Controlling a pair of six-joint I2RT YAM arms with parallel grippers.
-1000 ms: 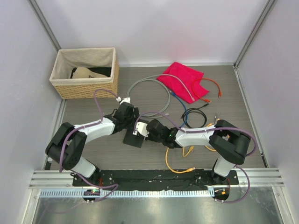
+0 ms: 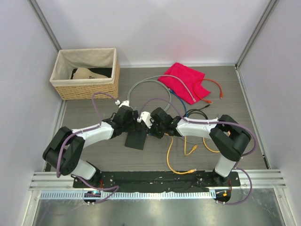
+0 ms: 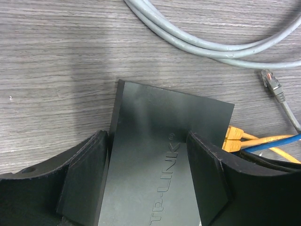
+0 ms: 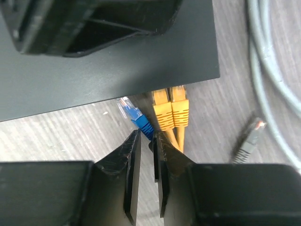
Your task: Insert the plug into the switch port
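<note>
The black TP-Link switch point(image 2: 135, 140) point(image 3: 164, 108) point(image 4: 94, 80) lies on the table. In the left wrist view, my left gripper is part open over its body, a finger at either side of the logo area. Two orange plugs point(image 4: 171, 108) sit at the switch's edge, with a blue plug point(image 4: 136, 115) beside them, its clear tip at that edge. My right gripper is at the blue plug, fingers slightly apart, the cable partly hidden between them; whether it grips it is unclear. A loose grey plug point(image 3: 273, 87) point(image 4: 249, 139) lies nearby.
A basket point(image 2: 84, 75) stands at back left, a red cloth point(image 2: 181, 82) at back right. Grey cable loops point(image 3: 216, 49) lie behind the switch; orange, blue, black and red cables spread to the right. The front left table is fairly clear.
My right gripper and arm have shifted toward the back of the table. The left gripper and arm have moved a little toward the front left.
</note>
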